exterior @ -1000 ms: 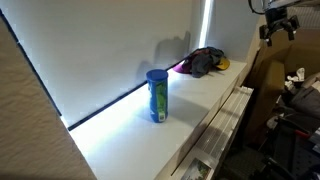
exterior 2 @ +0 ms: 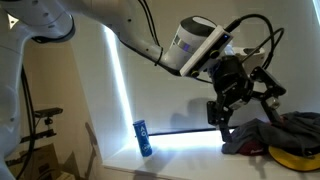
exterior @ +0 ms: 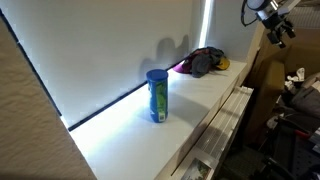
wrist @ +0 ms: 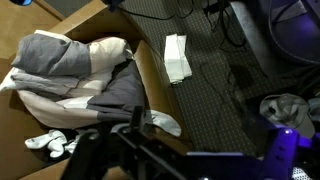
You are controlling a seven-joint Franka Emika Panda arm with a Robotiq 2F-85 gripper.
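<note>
My gripper (exterior: pixel 283 39) is high at the far right in exterior view 1, above the area with the cardboard box. In the wrist view, its dark fingers (wrist: pixel 284 146) are spread wide at the bottom, with nothing held between them. Below and to the left, the cardboard box (wrist: pixel 150 75) holds grey and white cloths (wrist: pixel 85 75). A white paper-like piece (wrist: pixel 176 58) lies on the dark floor beside it. On the white ledge stands an upright blue cylinder (exterior: pixel 157 95). Exterior view 2 shows the gripper (exterior 2: pixel 226 122) in front of the wall.
A heap of dark caps or cloth (exterior: pixel 203 61) lies at the ledge's far end. Bare ledge (exterior: pixel 190 90) separates it from the cylinder. A dark cloth (wrist: pixel 283 108) shows at the right in the wrist view, near cables.
At the upper right of exterior view 1, the arm's wrist has shifted and turned, and more of it shows to the left. Cylinder and heap have stayed where they were.
</note>
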